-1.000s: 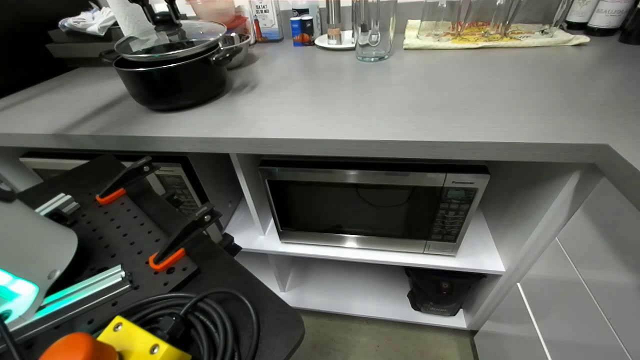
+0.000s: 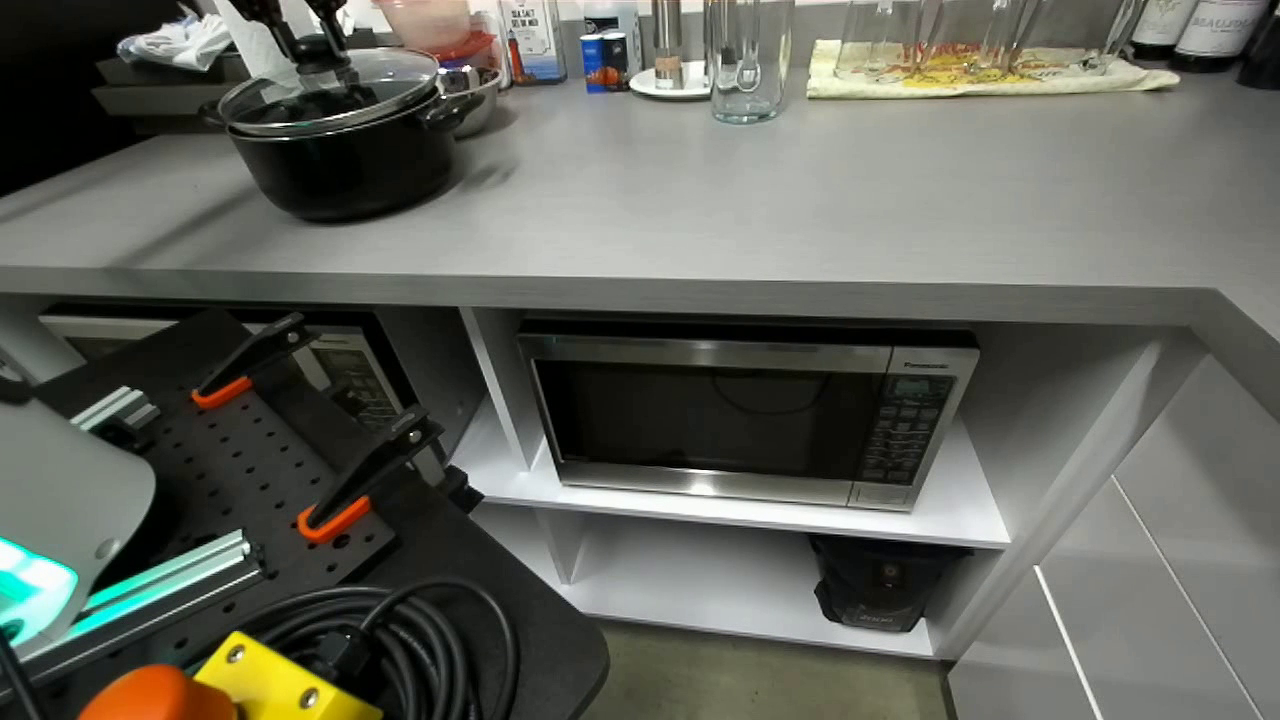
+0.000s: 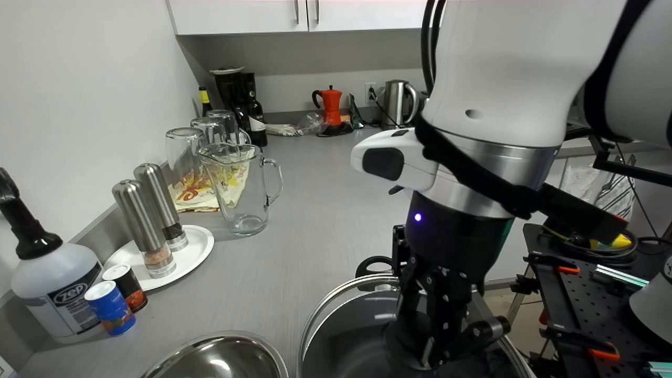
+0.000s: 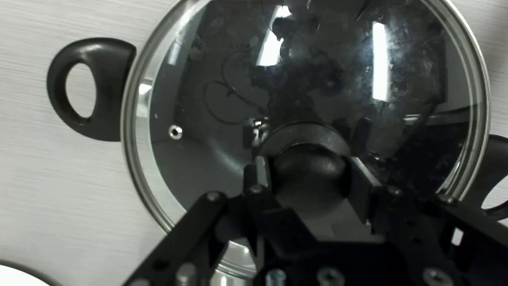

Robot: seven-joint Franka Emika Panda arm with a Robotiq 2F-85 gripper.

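Observation:
A black pot (image 2: 342,174) with two side handles stands on the left part of the counter. Its glass lid (image 2: 396,82), edged in metal, lies over the pot's mouth, slightly off toward the left; whether it sits fully on the rim I cannot tell. My gripper is shut on the lid's round black knob (image 4: 309,183), one finger on either side of it. In exterior view 2 the gripper (image 3: 434,346) points down at the middle of the lid (image 3: 327,337), and the arm hides part of the knob.
A steel bowl (image 3: 217,359) is close beside the pot. Along the wall stand a spray bottle (image 3: 60,290), pepper and salt mills on a white plate (image 3: 201,245), and a glass pitcher (image 3: 242,189). Counter to the pot's right in exterior view 1 is clear.
My gripper and the lid have come down and a little left in exterior view 1. The gap between lid and pot has narrowed. The pot has not moved.

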